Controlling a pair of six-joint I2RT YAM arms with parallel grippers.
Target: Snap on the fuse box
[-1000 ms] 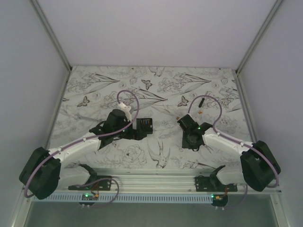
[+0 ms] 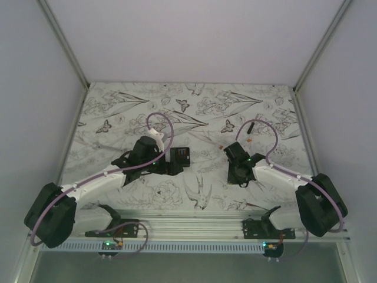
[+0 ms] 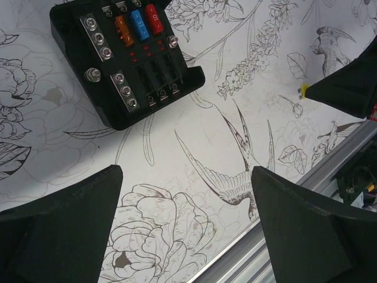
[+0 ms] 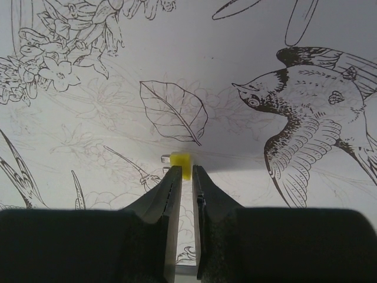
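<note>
The black fuse box (image 3: 126, 71) holds orange, blue and red fuses in its upper row, with empty slots below. In the top view it (image 2: 180, 155) lies just right of my left gripper, which is open over the paper in the left wrist view (image 3: 186, 183). A small yellow fuse (image 4: 181, 162) lies on the drawn surface right at the fingertips of my right gripper; its fingers are close together, and whether they grip it is unclear.
Farther back on the right, a black rod (image 2: 251, 127) and small orange pieces (image 2: 249, 140) lie on the patterned surface. The middle and back of the table are mostly clear.
My right arm has shifted slightly right from its place a second ago in the top view. The left arm and fuse box have not moved.
</note>
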